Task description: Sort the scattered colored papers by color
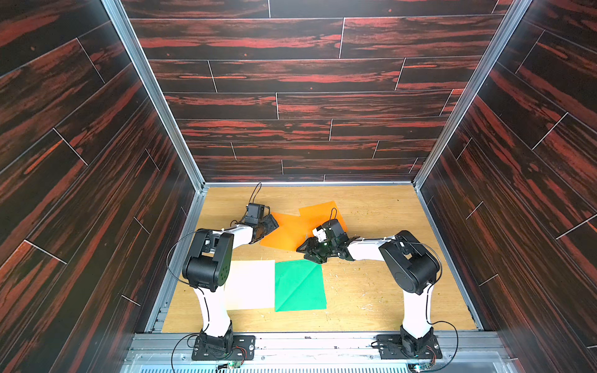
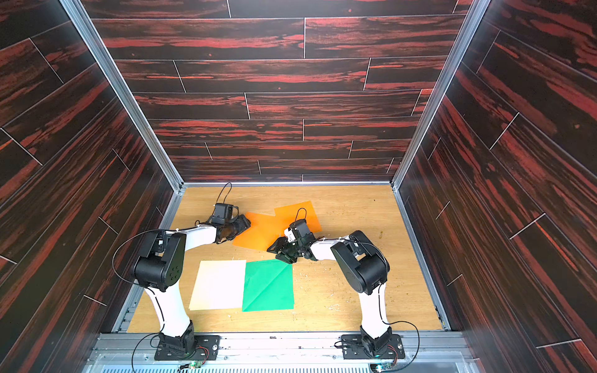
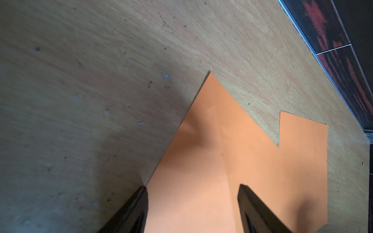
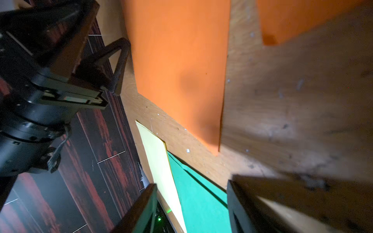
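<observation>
Orange papers (image 1: 287, 230) lie at the back middle of the table, one overlapping or touching another. Nearer the front are a pale cream paper (image 1: 250, 284) and, along its right side, green paper (image 1: 301, 286) with a diagonal line across it. My left gripper is open at the left part of the orange paper (image 3: 194, 155), with nothing gripped. My right gripper stands open too; between its fingers show the green paper (image 4: 202, 205) and table. An orange corner (image 4: 211, 143) lies just beyond them. In the top left view the right gripper hides part of the orange.
Bare wood (image 1: 385, 286) fills the right side of the table, with more free room behind the orange papers. Dark walls (image 1: 497, 186) enclose the table. Both grippers are fairly close together over the middle.
</observation>
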